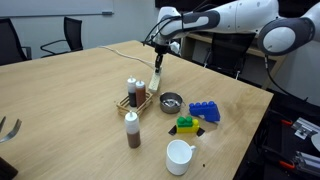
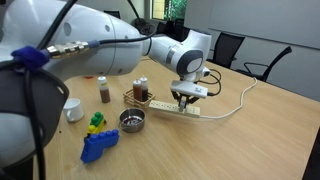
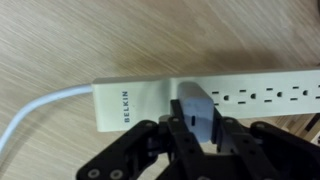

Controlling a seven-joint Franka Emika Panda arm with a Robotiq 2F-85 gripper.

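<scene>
A long white power strip [image 3: 262,95] marked BELKIN runs across the wrist view, with its cord leaving the left end. My gripper is over the strip, shut on a grey, rounded object [image 3: 196,100] that hides part of the strip's face. What this object is, I cannot tell, but it is joined to the strip. In exterior view 2 the strip [image 2: 162,106] is held up off the table, with my gripper [image 2: 183,103] above its right half. Exterior view 1 shows the strip [image 1: 154,83] just behind the bowl and crate.
Close to the strip are a metal bowl [image 1: 171,103] and a wooden crate [image 2: 136,99] with bottles. Blue [image 1: 206,111] and green-yellow [image 1: 186,125] blocks, a white mug [image 1: 179,157] and another bottle [image 1: 133,130] stand nearer. The table's left side is largely clear.
</scene>
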